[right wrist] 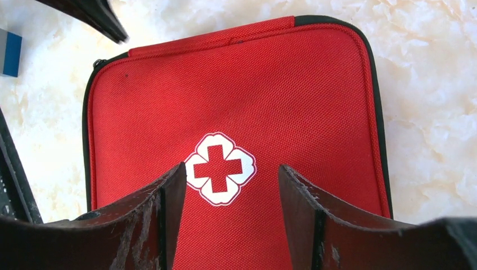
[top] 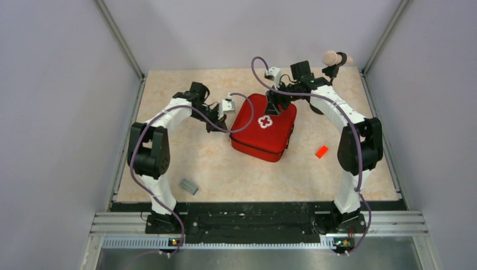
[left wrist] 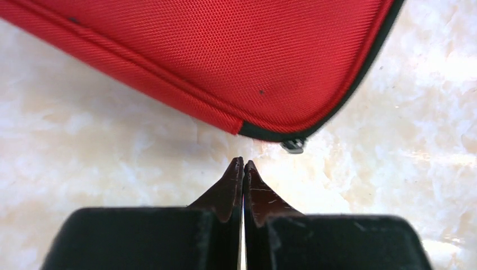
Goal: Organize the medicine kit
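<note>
A red medicine kit (top: 263, 132) with a white cross emblem lies closed in the middle of the table, slightly turned. In the left wrist view, its zipper pull (left wrist: 293, 146) sticks out at the black-trimmed corner. My left gripper is shut with nothing between its fingers; the zipper pull lies outside them, ahead and to the right. My right gripper is open above the kit's lid, with the cross emblem (right wrist: 220, 169) showing between and beyond its fingers. The kit's contents are hidden.
A grey block (top: 189, 186) lies at the front left of the table and a small orange-red block (top: 322, 152) on the right. A stand with a round beige top (top: 333, 58) is at the back right. Bare table (top: 225, 174) lies in front of the kit.
</note>
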